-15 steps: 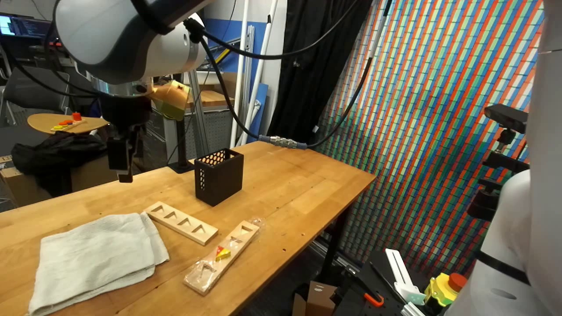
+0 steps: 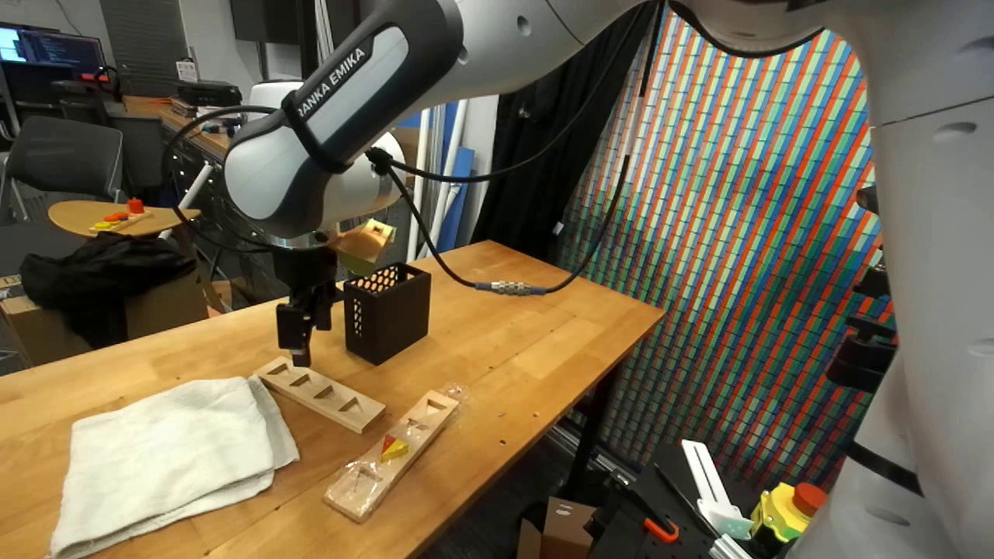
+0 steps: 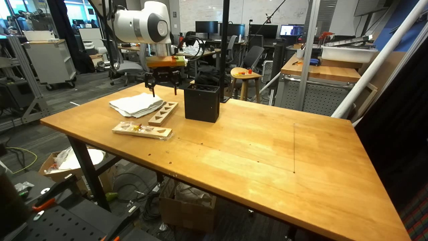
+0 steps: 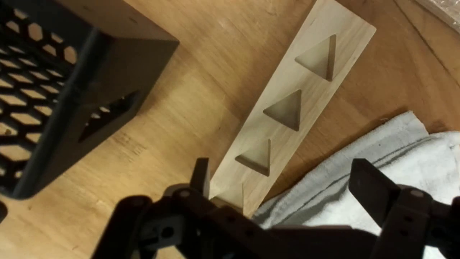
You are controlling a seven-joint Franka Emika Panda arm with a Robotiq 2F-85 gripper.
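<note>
My gripper is open, its fingers wide apart with nothing held between them. Below it on the table lies a pale wooden board (image 4: 276,114) with several triangular recesses, all empty. In the wrist view the board's near end runs under my left finger (image 4: 200,175). A folded white cloth (image 2: 177,456) lies beside the board, and my right finger (image 4: 371,187) hangs over it. Another wooden board (image 2: 373,480), in clear plastic wrap, rests nearer the table's edge with small red and yellow pieces (image 2: 394,449) on it.
A black box (image 2: 387,312) with honeycomb openings stands close to my gripper, on the other side of the unwrapped board from the cloth. The wooden table (image 3: 281,160) is clear over its wide stretch beyond the box.
My arm has come down and across toward the black box, bringing the gripper over the end of the unwrapped board. The boards, cloth and box have stayed where they were.
</note>
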